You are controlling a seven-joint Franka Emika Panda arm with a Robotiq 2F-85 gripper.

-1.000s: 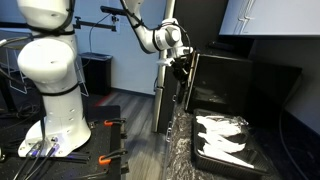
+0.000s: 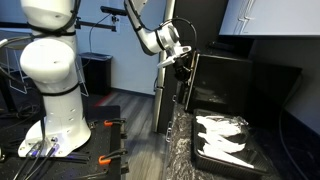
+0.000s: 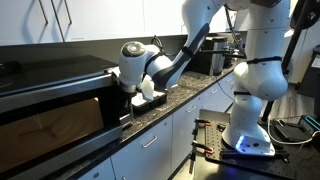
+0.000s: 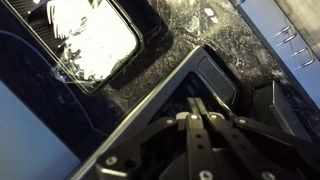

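My gripper is shut, with nothing visible between its fingers. It points down at the grey-edged frame [image 4: 165, 95] of a dark boxy appliance in the wrist view. From the first exterior view, the gripper [image 2: 182, 72] appears beside the upper left corner of that black appliance [image 2: 222, 85]. In the second exterior view the gripper [image 3: 127, 113] is dark and small, near the right end of the appliance's front [image 3: 60, 128]. Whether it touches the appliance cannot be made out.
A black tray [image 2: 205, 158] holding white items under clear plastic lies on the dark speckled counter [image 2: 182, 150]. White cabinets [image 3: 160, 160] with handles run below the counter edge. Open floor [image 2: 145, 150] lies in front.
The arm's white wrist section has tilted and swung slightly in the first exterior view, while the gripper has shifted only a little near the appliance corner. The tray and appliance look unmoved.
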